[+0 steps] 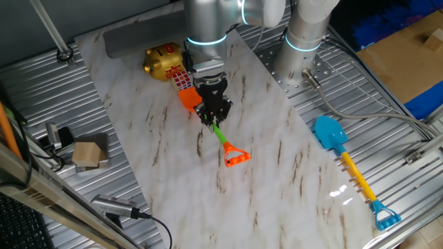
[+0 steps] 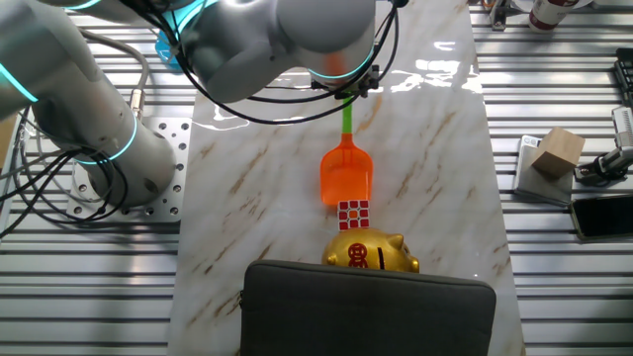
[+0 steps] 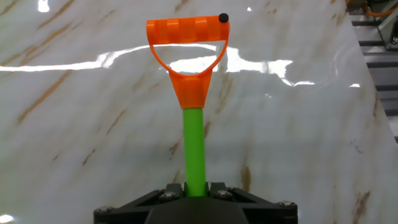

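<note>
The toy shovel has an orange blade [image 2: 346,178], a green shaft [image 3: 194,146] and an orange D-shaped handle [image 3: 188,59]. My gripper is shut on the green shaft, a black finger close against each side. In exterior view 1 the gripper [image 1: 213,114] points down, with the handle reaching out toward the front and the blade partly hidden behind it. The blade's end is at or right beside a cube [image 2: 353,215] with a red face. Beyond the cube is a golden piggy bank [image 2: 372,251]. Whether the shovel touches the table cannot be told.
A dark grey case [image 2: 366,311] lies behind the piggy bank. A blue and yellow shovel [image 1: 351,168] rests along the right side. Off the marble board [image 1: 228,207] at left are a wooden block [image 1: 86,154] and a camera device [image 1: 116,206]. The board's front is clear.
</note>
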